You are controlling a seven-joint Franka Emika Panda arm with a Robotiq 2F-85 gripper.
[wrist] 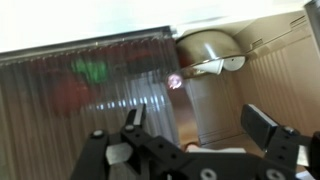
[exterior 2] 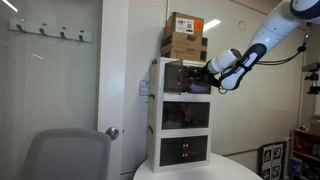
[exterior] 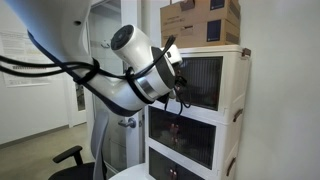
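Note:
A white cabinet [exterior 2: 153, 118] stands with dark, ribbed see-through doors on three levels. My gripper is at its top level, its fingers wide apart with nothing visibly clasped. Facing it in the wrist view is a ribbed door panel [wrist: 120, 85], whose edge bears a small shiny knob [wrist: 175, 80]. To the right of that edge the inside shows, with a metal bowl [wrist: 208, 46] in it. From the first exterior view, the arm [exterior: 145, 75] hides part of the top front [exterior: 205, 82].
Cardboard boxes [exterior 2: 184, 40] are stacked on the cabinet. Below the top level, the middle doors [exterior: 185, 136] look shut. A round white table [exterior 2: 225, 170] supports the cabinet. An office chair [exterior 2: 68, 153] stands to the left.

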